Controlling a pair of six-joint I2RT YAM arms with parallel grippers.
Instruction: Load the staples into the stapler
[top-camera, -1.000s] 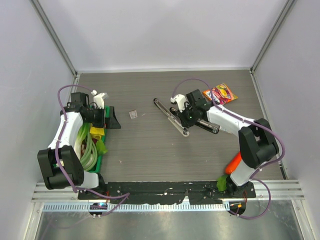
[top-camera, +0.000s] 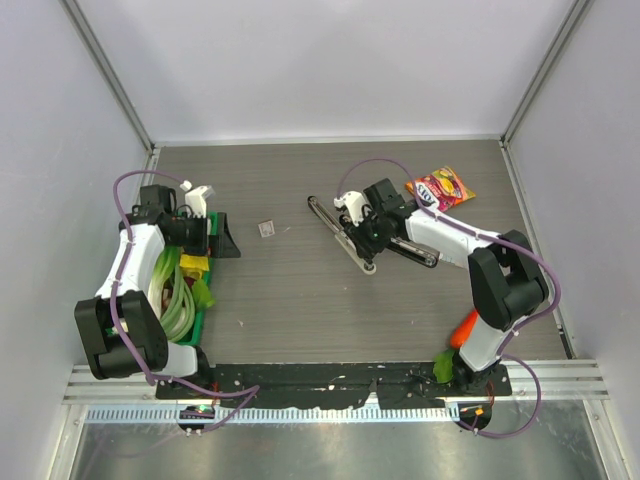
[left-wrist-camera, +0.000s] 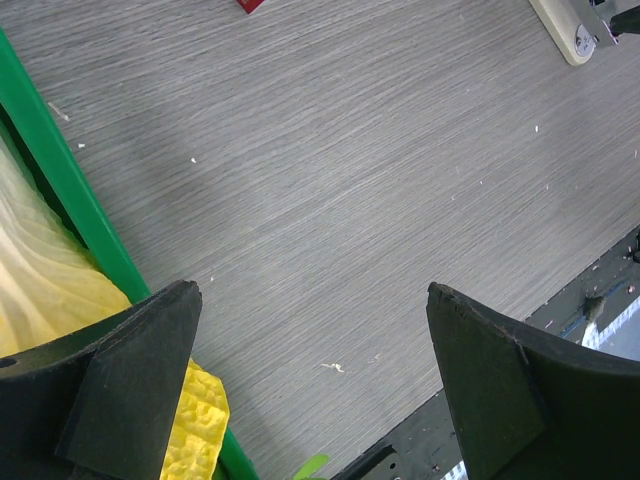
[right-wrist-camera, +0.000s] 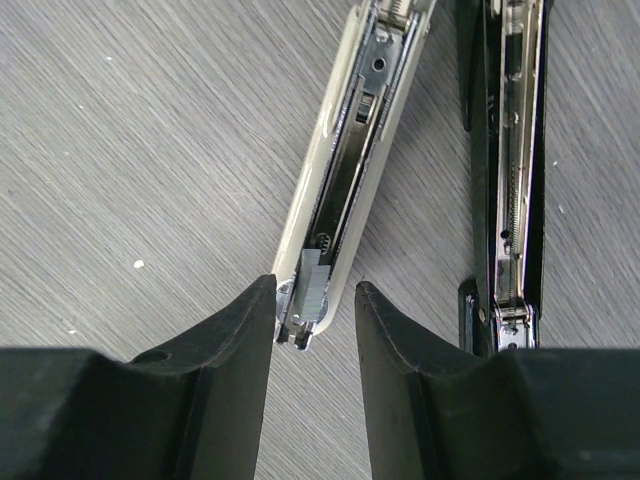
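Note:
The stapler with a pale base (right-wrist-camera: 300, 215) lies opened out on the table, its metal channel facing up. At the near end of that channel sits a short silver piece (right-wrist-camera: 314, 285) that looks like a strip of staples. Directly over this end hangs my right gripper, its fingers parted, one to either side in view; nothing is held between them. From above, that gripper (top-camera: 367, 250) covers part of the stapler. On the left, my left gripper (top-camera: 226, 238) stands open and empty by the green bin, clear of the stapler.
A black stapler (right-wrist-camera: 512, 180), also opened, lies right of the pale one. A small card-like box (top-camera: 266, 228) rests left of centre. The green bin (left-wrist-camera: 85, 205) holds vegetables; a chip bag (top-camera: 442, 187) lies at the back right. Table front centre is free.
My right gripper has shifted slightly left and towards the front, over the stapler's near end. The left arm has stayed still.

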